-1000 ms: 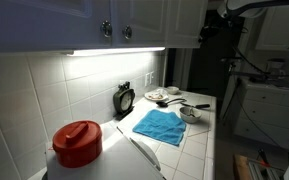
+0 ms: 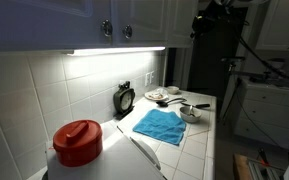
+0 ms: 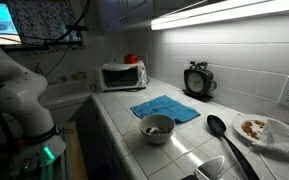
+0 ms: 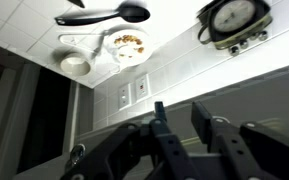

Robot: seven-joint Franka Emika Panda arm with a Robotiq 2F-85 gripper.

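Note:
At the upper right of exterior view 1, my dark gripper [image 2: 206,27] is close to the right edge of the white upper cabinet door [image 2: 164,23]. Whether it touches the door cannot be made out there. In the wrist view the gripper enters from below, its two dark fingers [image 4: 161,125] standing apart against a plain grey surface [image 4: 224,93]. What, if anything, sits between them is unclear.
On the counter below are a blue towel [image 3: 171,108], a grey bowl [image 3: 157,129], a black spoon [image 3: 218,126], a plate with food bits [image 3: 256,129] and a black clock [image 3: 198,79]. A red pot [image 2: 77,142] is nearer exterior view 1's camera.
Near the cabinet door's edge, my gripper and arm have shifted upward in exterior view 1. A dark cable shows at their right. The counter objects look unmoved.

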